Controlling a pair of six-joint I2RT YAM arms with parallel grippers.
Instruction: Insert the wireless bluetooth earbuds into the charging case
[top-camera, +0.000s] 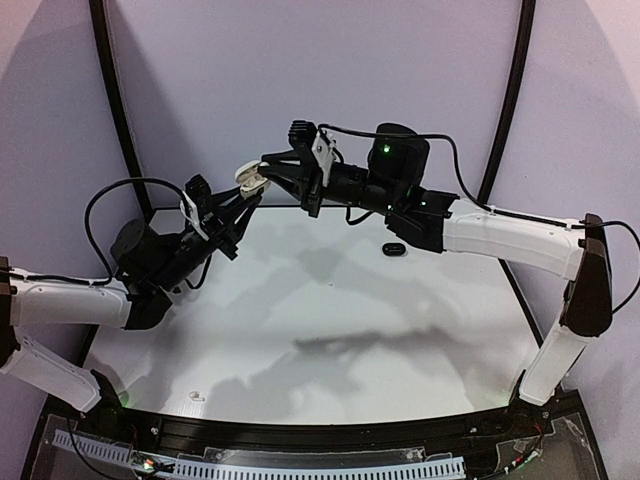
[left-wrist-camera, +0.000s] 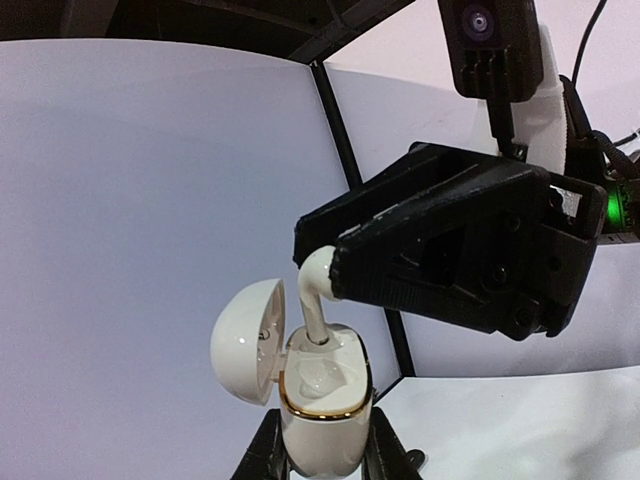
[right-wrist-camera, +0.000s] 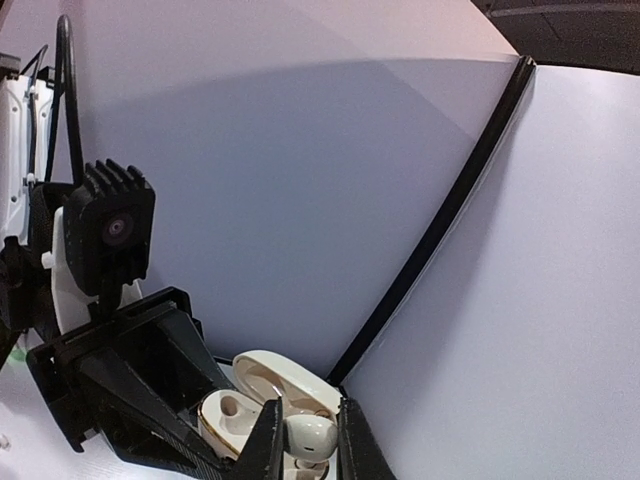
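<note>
The white charging case, lid swung open, is held upright in the air by my left gripper, which is shut on it. My right gripper is shut on a white earbud just above the case; in the left wrist view its stem points down into one socket of the case. The other socket shows empty at the front. In the right wrist view the earbud's rounded head shows between the fingertips, with the case partly hidden behind.
A small black oblong object lies on the white table at the back right. A small white item lies near the front left. The middle of the table is clear.
</note>
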